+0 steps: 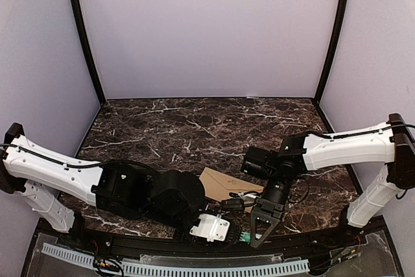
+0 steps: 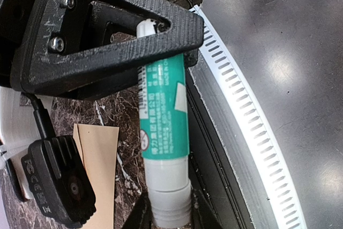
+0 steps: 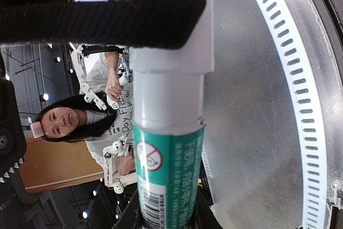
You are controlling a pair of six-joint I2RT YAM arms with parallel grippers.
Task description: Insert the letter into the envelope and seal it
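A glue stick with a green label (image 2: 163, 111) and white ends spans both grippers above the table's front edge, low in the top view. My left gripper is shut on one white end. My right gripper is shut on the stick's other part, its label and white top showing in the right wrist view. A brown kraft envelope (image 1: 216, 181) lies on the marble table behind the grippers, partly hidden by the arms. No letter can be made out.
The dark marble table (image 1: 162, 121) is clear at the back. A slotted white rail (image 1: 207, 269) runs along the front. A person holding controls shows in the right wrist view.
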